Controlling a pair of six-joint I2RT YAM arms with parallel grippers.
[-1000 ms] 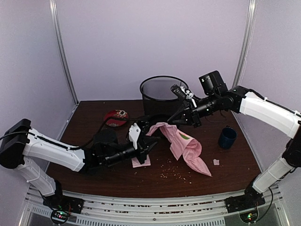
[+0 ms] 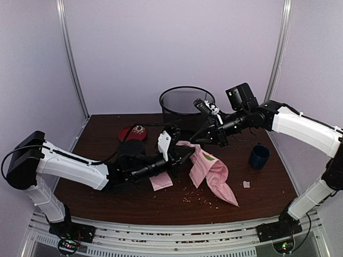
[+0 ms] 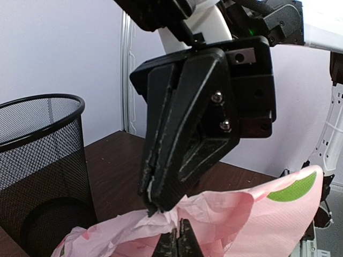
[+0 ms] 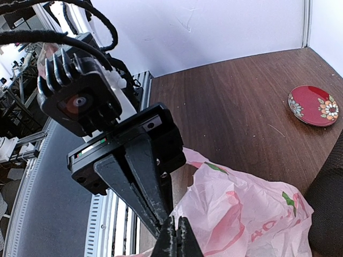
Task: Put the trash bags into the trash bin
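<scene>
A pink trash bag (image 2: pixel 209 168) with green marks hangs above the table in the top view, its lower end trailing toward the front right. My right gripper is shut on it; in the left wrist view the right fingers (image 3: pixel 161 184) pinch its upper edge. My left gripper is shut beside those fingers, its tips against the bag's pink folds, with nothing clearly showing between them. Behind both grippers, the black mesh trash bin (image 2: pixel 185 101) stands upright at the back of the table.
A red flowered plate (image 2: pixel 128 132) lies at the back left and a dark blue mug (image 2: pixel 259 156) stands at the right. A pink sheet (image 2: pixel 161 181), a small pink scrap (image 2: pixel 246 184) and scattered crumbs (image 2: pixel 195 198) lie on the table. Its front right is mostly clear.
My left gripper has moved right, close to the right one, and the bag's left part has bunched up between them. The right gripper has barely moved.
</scene>
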